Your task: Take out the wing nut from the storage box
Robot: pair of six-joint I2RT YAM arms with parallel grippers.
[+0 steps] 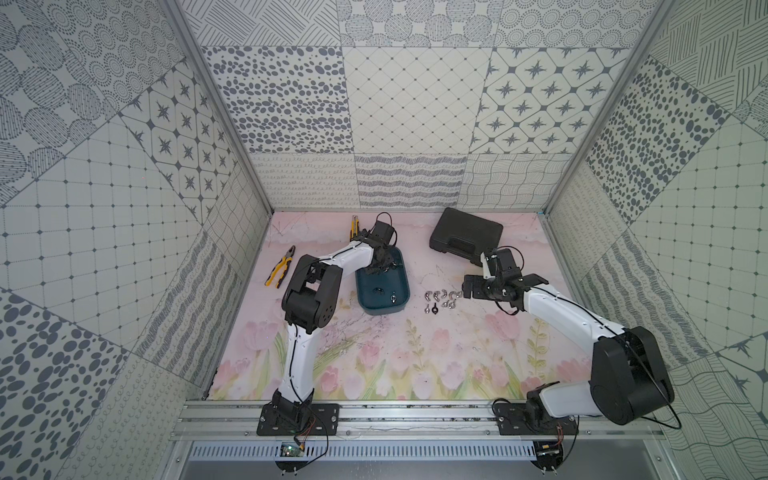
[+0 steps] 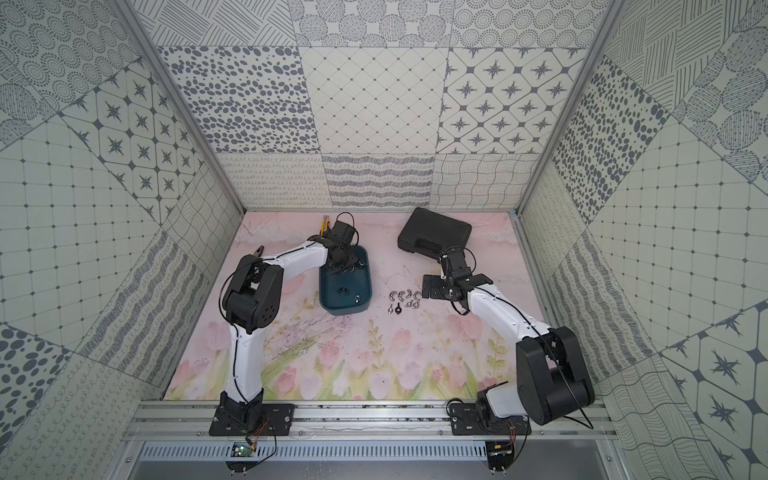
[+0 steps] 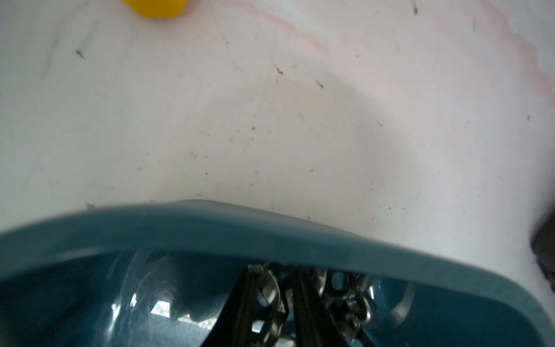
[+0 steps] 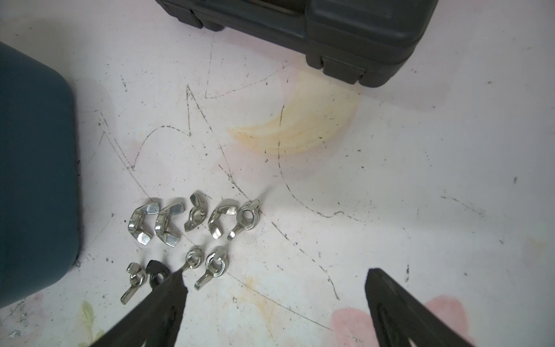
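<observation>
The dark teal storage box (image 1: 361, 300) stands left of the table's middle. Small wing nuts (image 3: 351, 306) are crowded against its far inner wall, and a pair more lie towards the front of its floor. My left gripper reaches down into the box among the crowded nuts. Its narrow dark fingers (image 3: 237, 312) are a little apart, with a nut close by; the fingertips are partly lost in shadow. Over the table right of the box, my right gripper is wide open and empty. Several loose wing nuts (image 4: 247, 216) lie on the table between it and the box.
A black case (image 1: 466, 232) lies at the back right. Yellow-handled pliers (image 1: 280, 266) rest left of the box, and another yellow tool (image 1: 354, 227) lies behind it. The front of the table is clear.
</observation>
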